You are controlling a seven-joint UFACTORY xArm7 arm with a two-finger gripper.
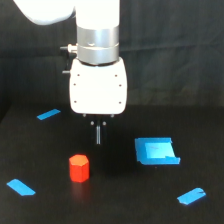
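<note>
A red, roughly hexagonal block [79,168] stands upright on the dark table at the left of centre. My gripper [98,138] hangs from the white hand [98,88], above and slightly to the right of the block in the camera view, apart from it. Its narrow fingers point down and look close together, but they are too small and dark to tell whether they are open or shut. Nothing shows between them. To the right lies a blue-taped square [141,149] with a lighter blue middle, bare of objects.
Strips of blue tape lie flat at the back left [48,114], front left [21,187] and front right [191,196]. Otherwise the black table is clear, and a dark curtain [170,60] hangs behind it.
</note>
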